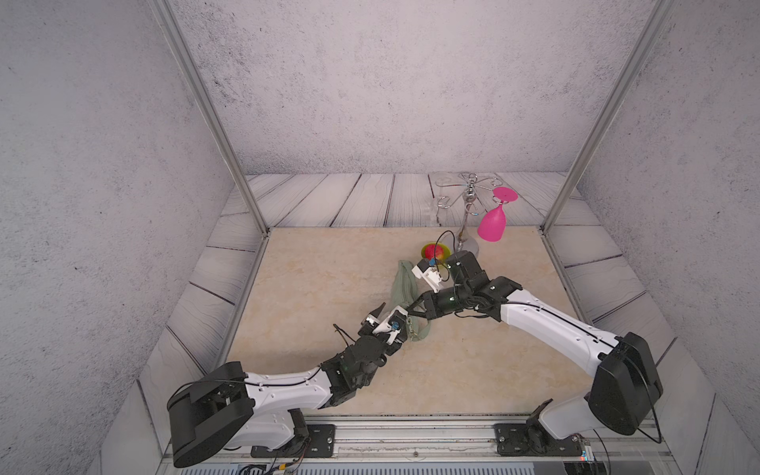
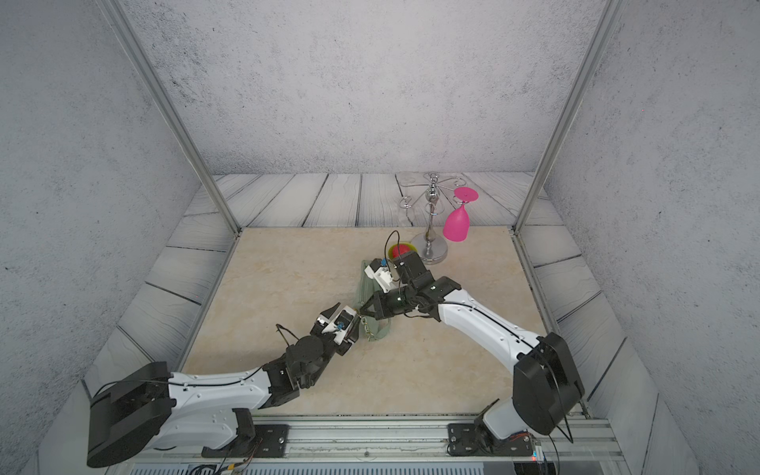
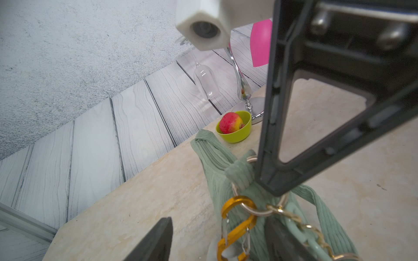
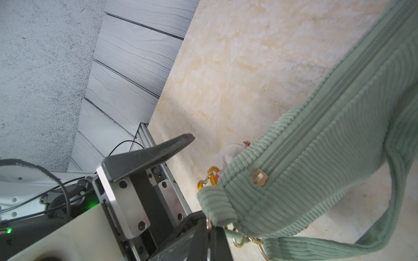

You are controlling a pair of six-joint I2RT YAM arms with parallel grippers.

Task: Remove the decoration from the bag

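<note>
The sage corduroy bag lies mid-table. A gold ring joins an orange carabiner at its end, beside a gold chain; a pale charm is partly hidden behind the bag. My left gripper is part open around the carabiner, its fingertips low in the left wrist view, not visibly closed on it. My right gripper is shut at the bag's ring end; in the left wrist view its dark frame hangs over the ring, and what is between its tips is hard to tell.
Behind the bag, a yellow-green bowl holds a red fruit. A chrome glass stand with a pink goblet and a clear glass stands at the back right. The table's left part is clear.
</note>
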